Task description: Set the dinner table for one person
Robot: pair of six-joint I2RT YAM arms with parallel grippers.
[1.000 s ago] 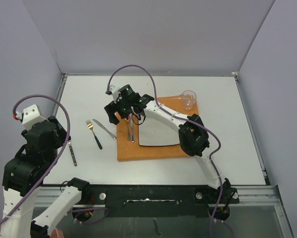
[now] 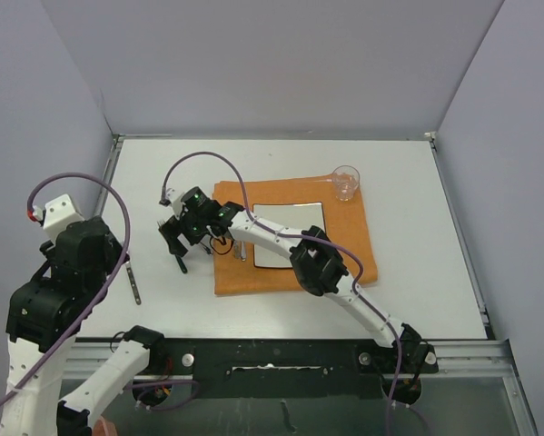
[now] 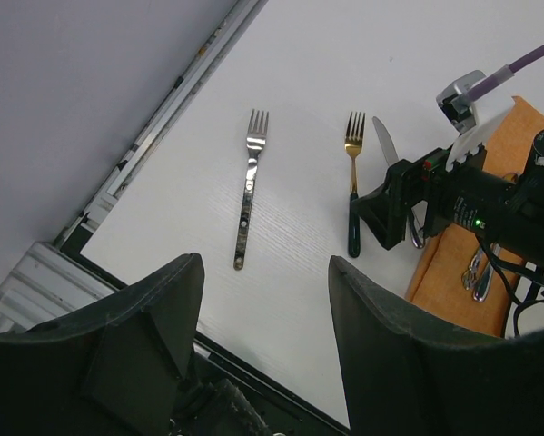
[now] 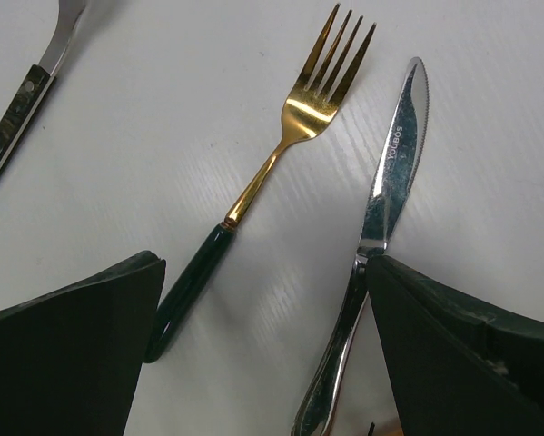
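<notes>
My right gripper is open, low over the loose cutlery left of the orange mat (image 2: 303, 282). Between and below its fingers in the right wrist view lie a gold fork (image 4: 303, 113) with a green handle and a steel knife (image 4: 390, 173). My left gripper hangs open at the left side. Beyond it a steel fork (image 3: 249, 191) lies on the white table. On the mat are a white square plate (image 2: 272, 259), a glass (image 2: 346, 182) at its back right corner, and more cutlery (image 3: 485, 277), partly hidden by the right arm.
The white table is bare right of the mat (image 2: 408, 236) and along the back. Grey walls stand at the back and both sides.
My right gripper has moved left and toward the front, from over the mat's left part to over the gold fork and knife. The left arm has hardly moved.
</notes>
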